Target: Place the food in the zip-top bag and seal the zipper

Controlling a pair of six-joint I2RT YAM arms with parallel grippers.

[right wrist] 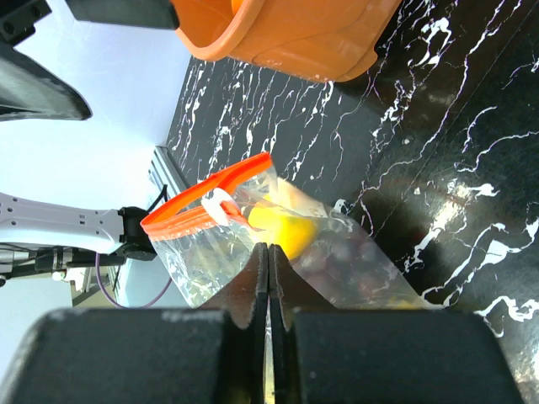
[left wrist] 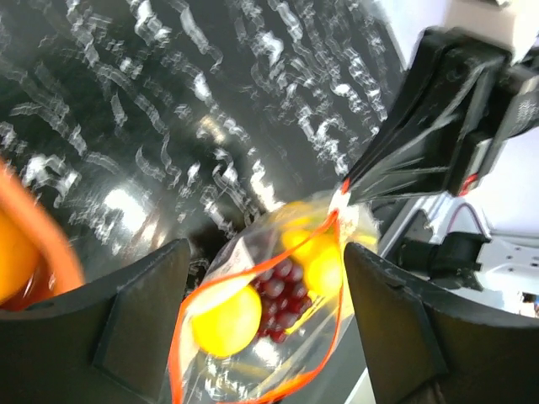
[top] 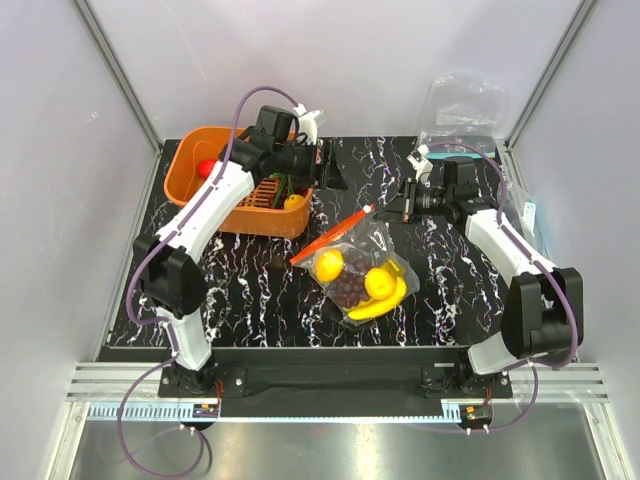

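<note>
The clear zip top bag [top: 352, 300] lies in the middle of the table with a yellow round fruit [top: 328, 265], dark grapes [top: 348, 288], a second yellow fruit [top: 380, 283] and bananas [top: 380, 303] inside. In the left wrist view its orange-edged mouth [left wrist: 253, 268] gapes. A white slider [right wrist: 221, 206] sits near one end of the orange zipper [right wrist: 178, 215]. Above and behind the mouth, my left gripper [top: 332, 172] stands open and empty. My right gripper [top: 404, 208] is shut at the bag's upper right; clear film shows by its tips, but whether any is pinched is unclear.
An orange basket [top: 262, 222] with more produce stands at the back left, partly under my left arm. Empty clear bags [top: 462, 108] lie at the back right. Bare marble table [top: 250, 310] shows left of the filled bag.
</note>
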